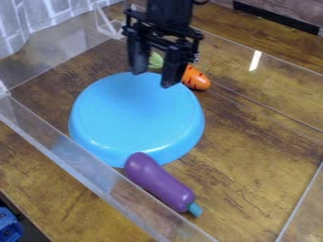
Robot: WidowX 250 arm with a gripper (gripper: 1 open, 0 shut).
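The black gripper hangs over the back of a blue upturned round dish, its two fingers apart. It partly hides an orange carrot with a green top lying just behind the dish to the right. A purple eggplant lies at the front of the dish, toward the bottom of the view.
Clear plastic walls edge the wooden floor on the left and front. The right half of the floor is clear. A small blue object sits outside at the lower left.
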